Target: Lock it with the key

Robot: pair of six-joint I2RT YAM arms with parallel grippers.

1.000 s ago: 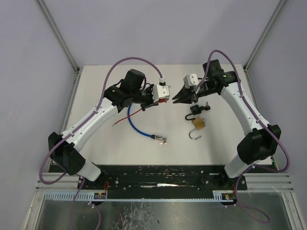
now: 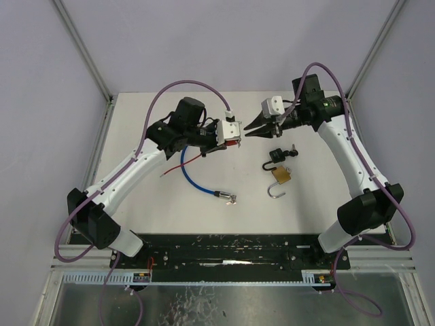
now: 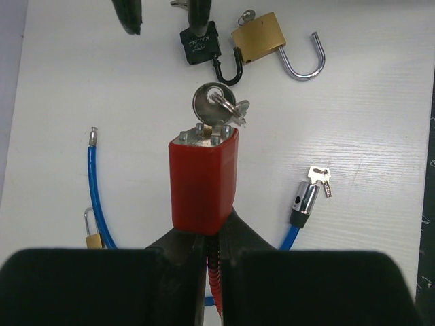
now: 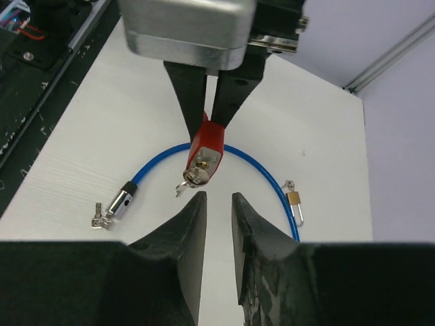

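A red cable lock point(image 3: 202, 180) stands upright at the tips of my left gripper point(image 2: 223, 142), which is shut, with the lock's red cable running down between the fingers. In the lock's top end sits a round-headed key point(image 3: 206, 102), a second key hanging from its ring. Facing that end from the right, my right gripper is partly open with an empty gap between its fingers. In the right wrist view the key point(image 4: 196, 177) appears just beyond that gap, apart from the fingertips.
On the white table lie a blue cable lock point(image 2: 197, 185) with keys in its cylinder end, a black padlock point(image 2: 277, 156) and a brass padlock point(image 2: 281, 175), both with open shackles. A small brass padlock point(image 4: 293, 197) shows beside the blue cable. The front left is clear.
My right gripper has shifted slightly toward the back of the table, and its fingers have changed their spacing and angle. The left arm and the red lock have stayed still.
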